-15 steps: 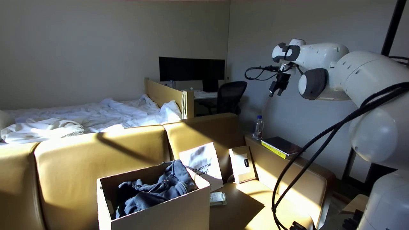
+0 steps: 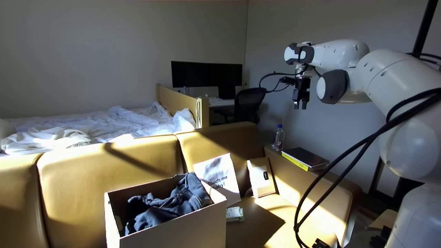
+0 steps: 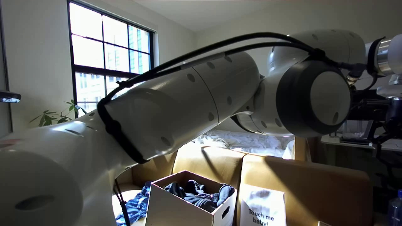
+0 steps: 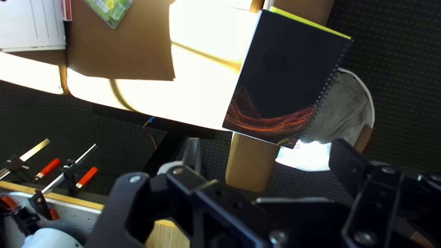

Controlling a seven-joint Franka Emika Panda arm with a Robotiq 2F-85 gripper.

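High above the sofa's right arm hangs my gripper (image 2: 300, 105), pointing down and well clear of everything below it. Its fingers are open and empty; in the wrist view the two dark fingers stand wide apart. Beneath it, a black spiral notebook (image 4: 285, 78) with an orange streak pattern lies on the sofa arm, over something with a yellow edge. A white box (image 2: 173, 227) on the sofa holds dark blue clothing (image 2: 169, 208). Beside that box a white card (image 2: 218, 177) reading "Touch me baby!" leans on the backrest.
A bottle (image 2: 278, 138) with a blue cap stands behind the notebook on the sofa arm. A small frame-like box (image 2: 261, 177) leans in the sofa corner, with a green packet (image 2: 234, 214) on the seat. Blue cloth (image 3: 135, 207) lies left of the white box.
My arm has shifted a little to the left in exterior view 1. The gripper has swung from a tilt to nearly straight down. The objects on the sofa have stayed put.
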